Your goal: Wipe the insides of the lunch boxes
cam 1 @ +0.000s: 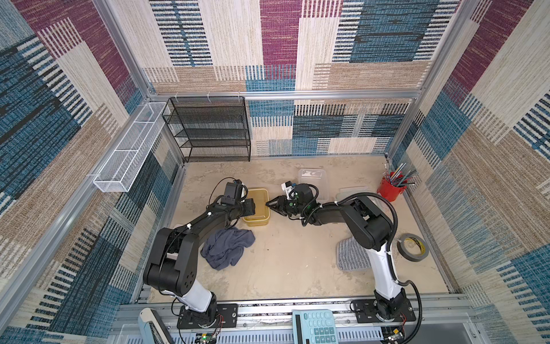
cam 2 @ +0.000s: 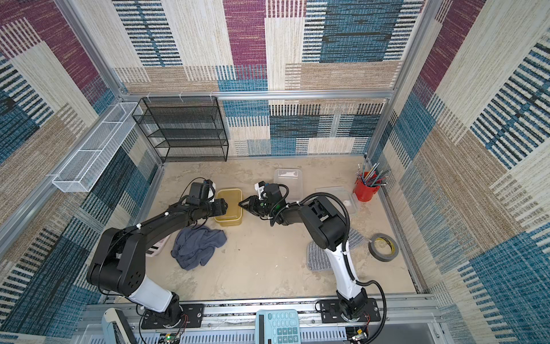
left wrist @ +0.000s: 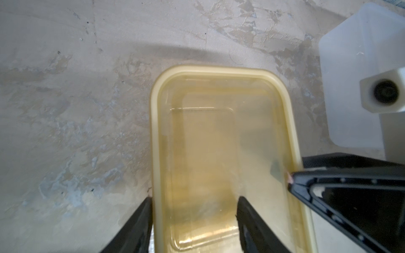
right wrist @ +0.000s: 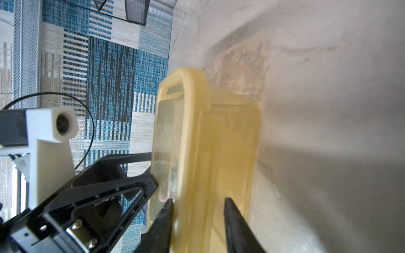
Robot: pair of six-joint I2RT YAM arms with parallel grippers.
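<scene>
A yellow lunch box [cam 1: 257, 209] stands at centre-left between my grippers. My left gripper is part open at its near-left wall; in the left wrist view that rim runs down between the fingers, and whether it is gripped is unclear. My right gripper is part open at the opposite wall, its fingertips either side of the rim, blurred. A dark blue cloth [cam 1: 226, 246] lies crumpled in front of the box. A clear lunch box [cam 2: 288, 177] stands behind the right arm, with another clear container [cam 2: 349, 203] farther right.
A grey striped cloth [cam 1: 349, 255] lies under the right arm. A tape roll [cam 1: 412, 255] and a red cup of tools [cam 1: 388, 189] are at the right. A black wire rack [cam 1: 206, 129] stands at the back left. The front centre is clear.
</scene>
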